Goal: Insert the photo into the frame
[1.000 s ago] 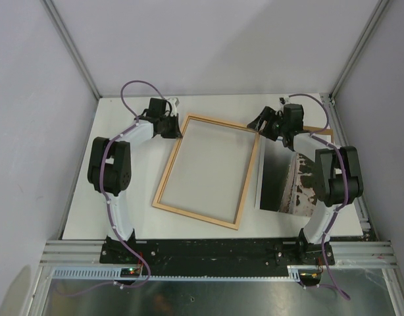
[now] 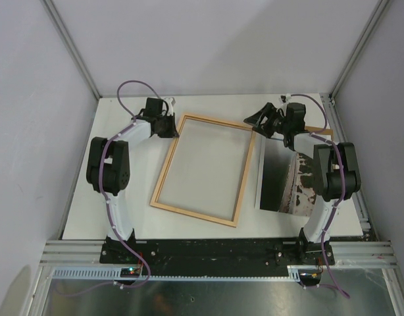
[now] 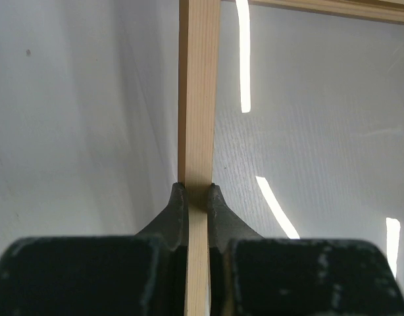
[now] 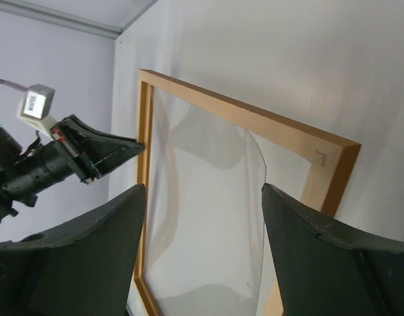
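The light wooden frame, holding a clear sheet, lies mid-table, slightly tilted. My left gripper is shut on the frame's left bar near its back corner. My right gripper stands open above the frame's back right corner, with the sheet's curved edge and the frame visible between its fingers. The photo, dark with a pale mottled part, lies at the right of the table, partly under my right arm, with a wooden strip behind it.
The white table is clear at the left and along the back. Walls stand on the left, back and right.
The frame has shifted slightly left, along with my left gripper on it. My right gripper has moved slightly left as well.
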